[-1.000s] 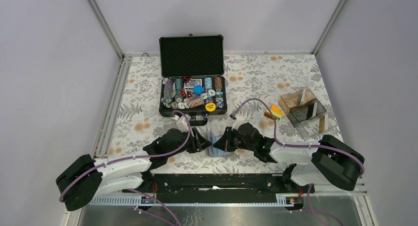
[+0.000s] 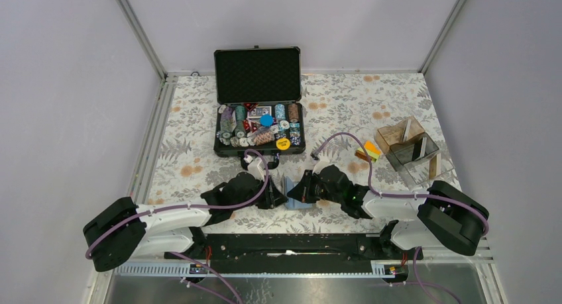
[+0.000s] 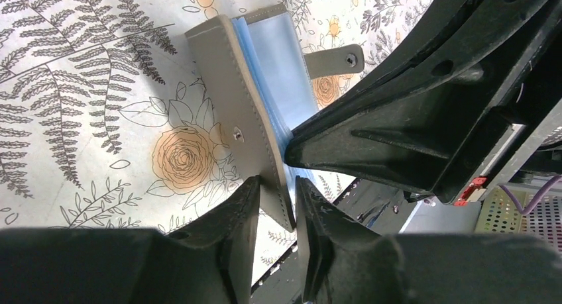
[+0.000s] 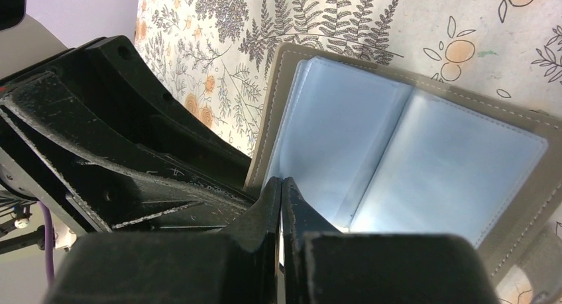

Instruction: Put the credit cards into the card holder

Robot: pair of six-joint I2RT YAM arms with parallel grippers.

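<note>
The card holder, grey with pale blue sleeves, lies open between my grippers at the front of the table. My left gripper has its fingertips around the lower end of the grey cover, fingers part open in the left wrist view; whether it grips is unclear. My right gripper is shut at the sleeves' edge, no card visible between its fingertips. The coloured cards lie in a small pile to the right.
An open case of poker chips stands at the back centre. A transparent divided box sits at the right. The table's back right and left side are clear.
My left gripper has moved slightly right and toward the front edge, onto the holder's end. The right arm looks nearly still.
</note>
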